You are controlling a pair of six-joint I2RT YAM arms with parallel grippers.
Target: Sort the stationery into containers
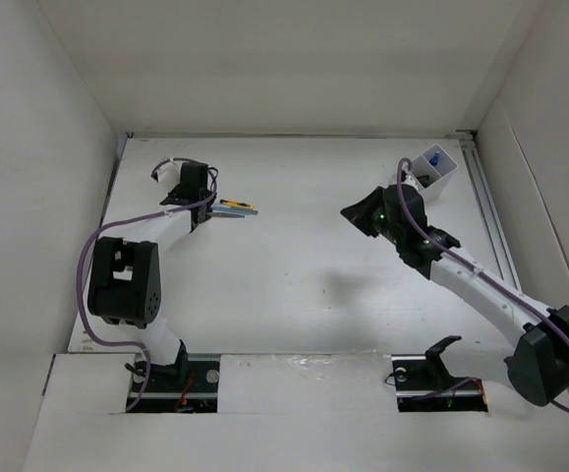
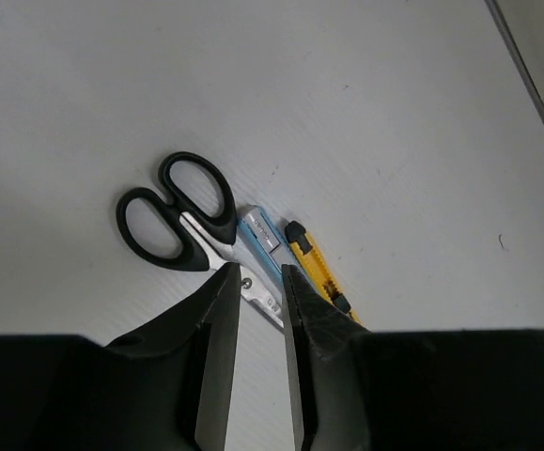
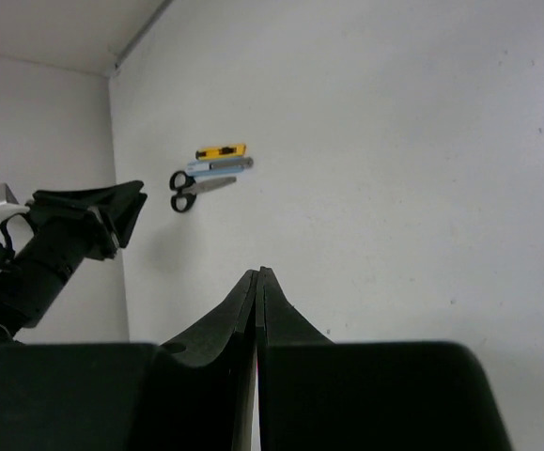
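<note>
In the left wrist view, black-handled scissors (image 2: 196, 245), a light-blue tool (image 2: 260, 230) and a yellow box cutter (image 2: 317, 265) lie together on the white table. My left gripper is over them, shut, with nothing visible between its fingers. In the top view it hides part of the group. My right gripper is shut and empty, over open table left of the white container (image 1: 441, 167), which holds a blue item and a darker one at the back right.
The middle of the table (image 1: 294, 246) is clear. Walls bound the table at left, back and right.
</note>
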